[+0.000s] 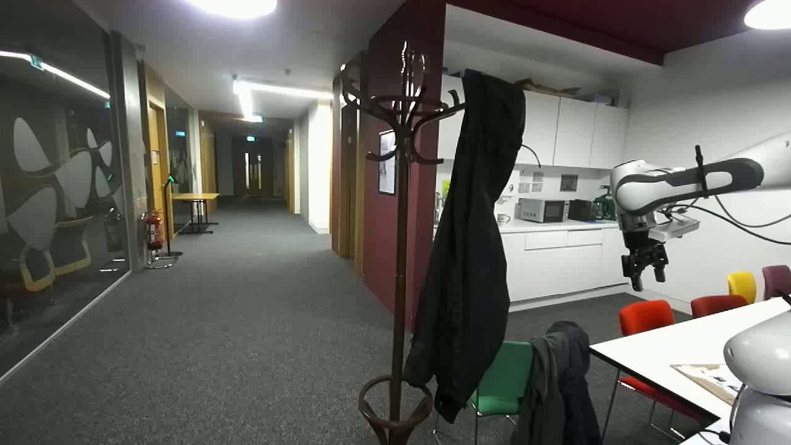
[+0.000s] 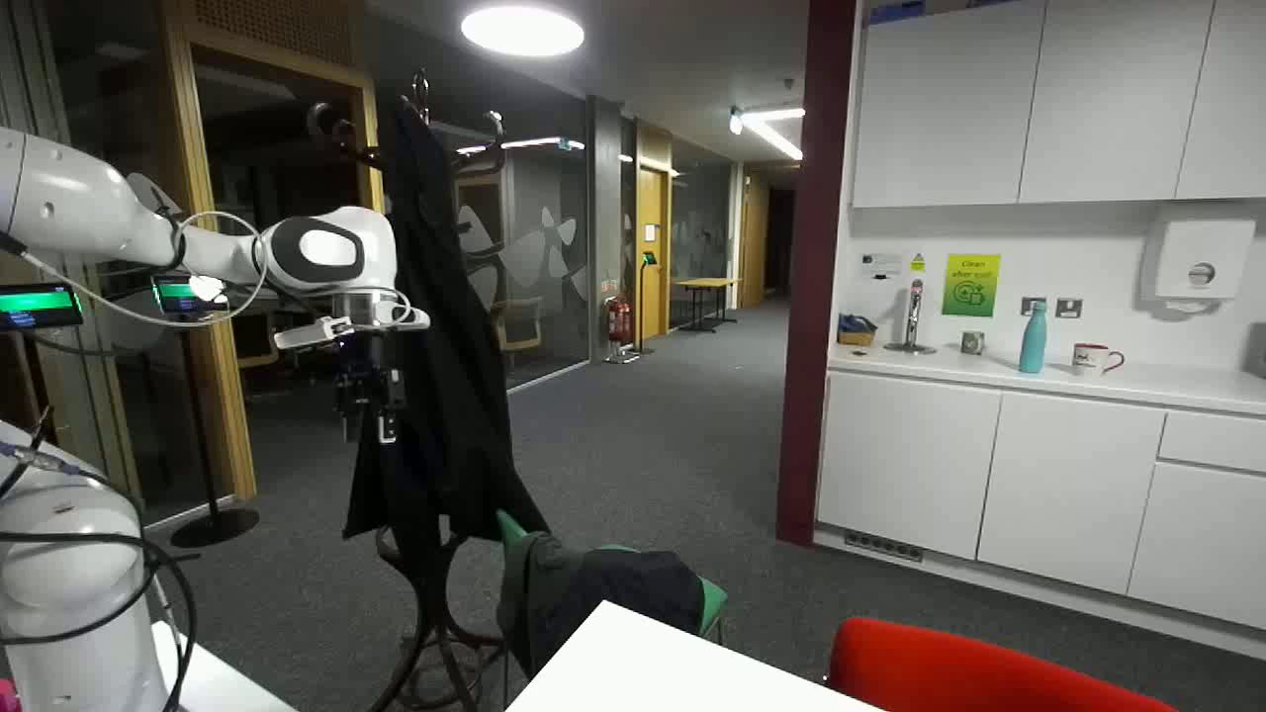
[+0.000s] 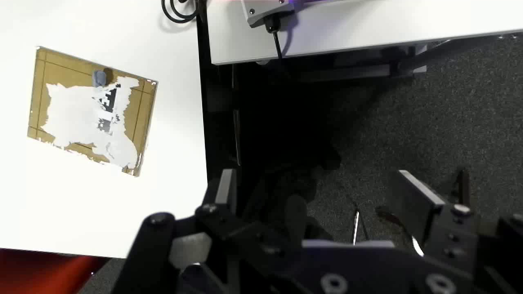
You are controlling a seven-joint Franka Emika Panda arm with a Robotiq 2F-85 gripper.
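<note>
My gripper stands open, its two fingers (image 3: 226, 188) wide apart in the wrist view with nothing between them. Below the gap there is only dark floor and shadow beyond the table's edge. A small blue-grey object (image 3: 99, 78) sits at the upper edge of a cardboard sheet (image 3: 131, 142) with torn white paper on it. That sheet lies on the white table (image 3: 176, 206), left of the gripper. In exterior view 1 the gripper (image 1: 647, 279) hangs in the air, pointing down, above the floor off the table's near edge.
A coat stand (image 1: 401, 245) with a dark coat (image 1: 474, 222) stands near the table. Chairs surround it, among them a green one (image 1: 505, 374) draped with clothes and a red one (image 1: 645, 317). The kitchen counter holds a teal bottle (image 2: 1034, 338) and a mug (image 2: 1092, 358).
</note>
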